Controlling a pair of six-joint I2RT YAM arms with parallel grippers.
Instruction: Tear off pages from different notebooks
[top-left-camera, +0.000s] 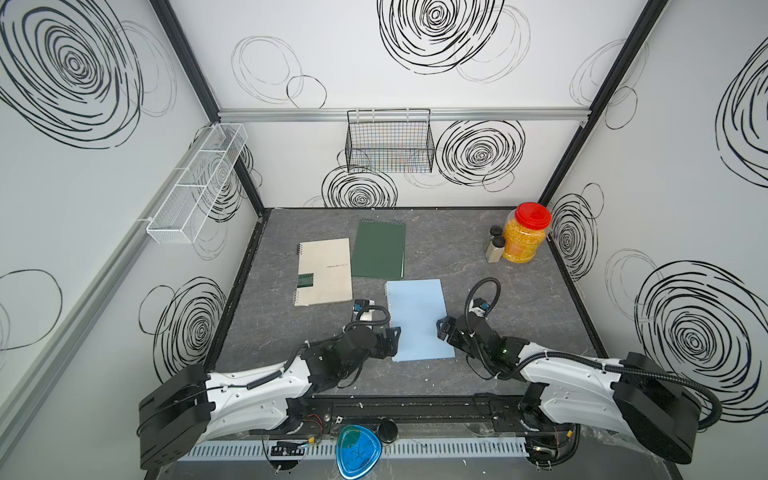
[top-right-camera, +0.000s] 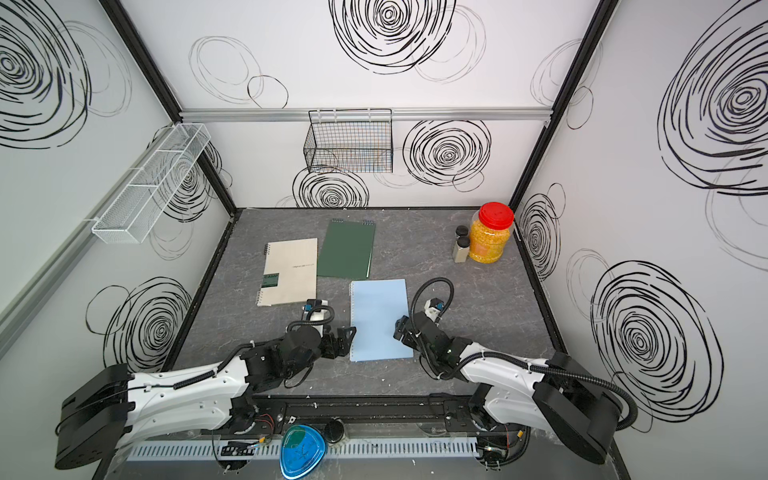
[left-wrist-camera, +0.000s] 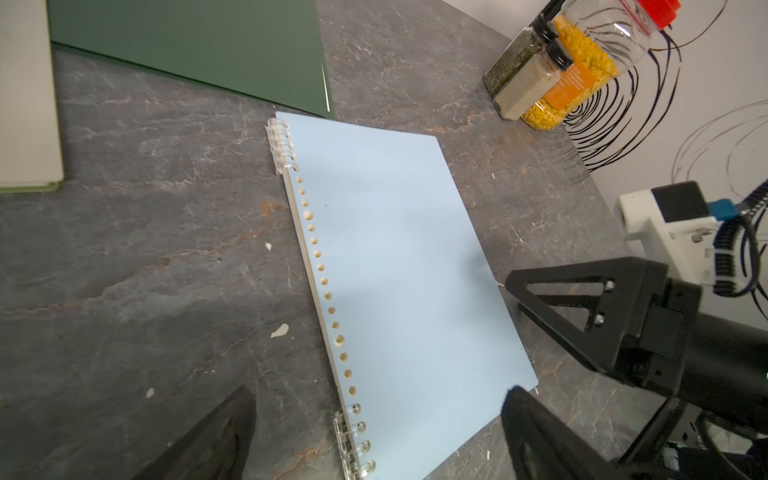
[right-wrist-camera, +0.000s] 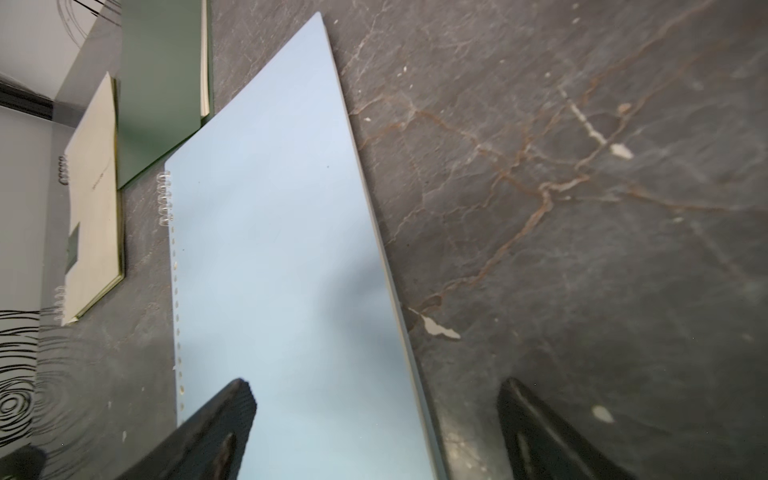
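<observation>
A light blue spiral notebook (top-left-camera: 419, 308) lies closed and flat in the middle of the table, its holes and clear rings along the left edge (left-wrist-camera: 324, 280). Over its lower left side, my left gripper stands open with nothing between its fingers. My right gripper straddles the notebook's right edge from above, fingers apart, one over the cover and the other over bare table. A cream notebook (top-left-camera: 326, 276) with a dark green label lies to the left. Behind the blue one, a dark green notebook (top-left-camera: 379, 249) partly shows its page edges.
At the back right stand a red-lidded jar (top-left-camera: 525, 233) of yellow bits and two small shaker bottles (top-left-camera: 495, 248). A wire basket (top-left-camera: 389, 148) hangs on the back wall. Table to the right of the blue notebook is clear.
</observation>
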